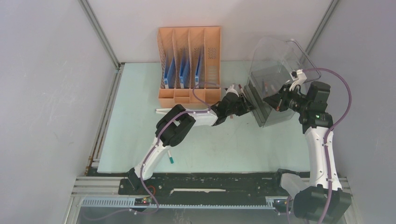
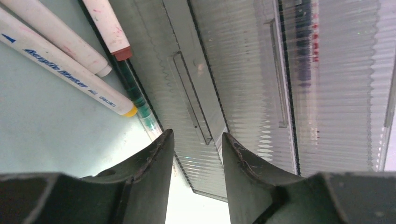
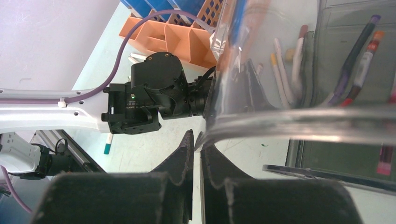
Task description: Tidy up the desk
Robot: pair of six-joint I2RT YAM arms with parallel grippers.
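My left gripper hangs low at the clear container (image 1: 278, 116), fingers apart, nothing visible between them. Beside it lie white markers (image 2: 70, 74) with yellow and red ends, and a dark-green marker (image 2: 130, 81) along the container's ribbed side. My right gripper is shut on the clear container's rim, at the container's front left in the top view. Inside the container lie several markers (image 3: 357, 60). A teal-capped marker (image 1: 171, 158) lies on the desk at front, partly under the left arm.
An orange organizer (image 1: 212, 56) with blue folders (image 1: 184, 70) stands at the back. White markers (image 1: 161, 111) lie at its front left. The desk's left side and front middle are mostly clear.
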